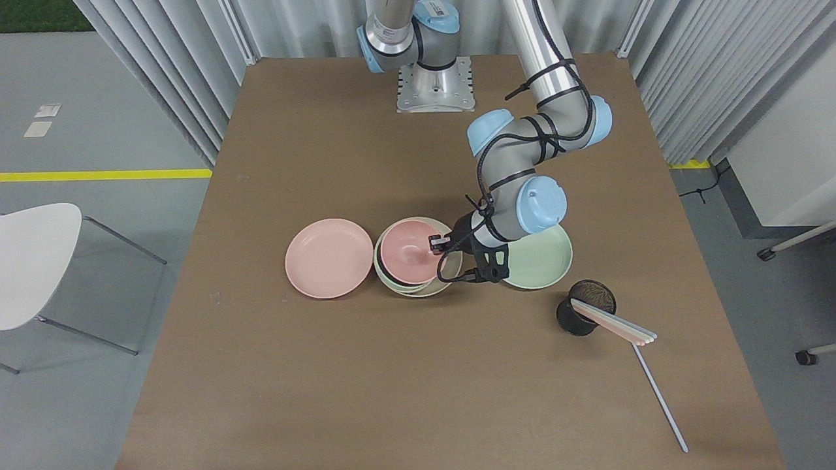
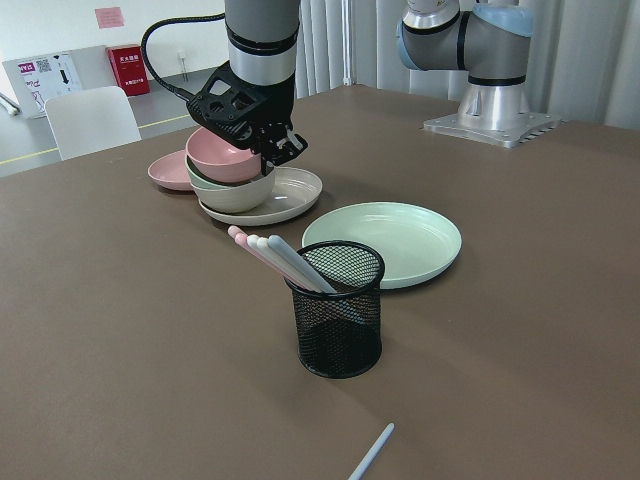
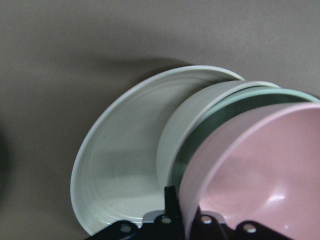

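A pink bowl [image 2: 218, 155] tops a stack with a green bowl and a white bowl [image 2: 232, 198], over a white plate [image 3: 120, 155]. My gripper is shut on the near rim of the pink bowl, which sits tilted slightly above the green bowl in the wrist view. A pink plate [image 1: 329, 257] lies left of the stack, a green plate [image 1: 541, 250] to its right.
A black mesh cup [image 2: 338, 335] with several pale chopsticks stands front right, a single thin stick [image 1: 659, 395] beside it. My own arm's base [image 1: 435, 94] is at the back. The front left of the table is clear.
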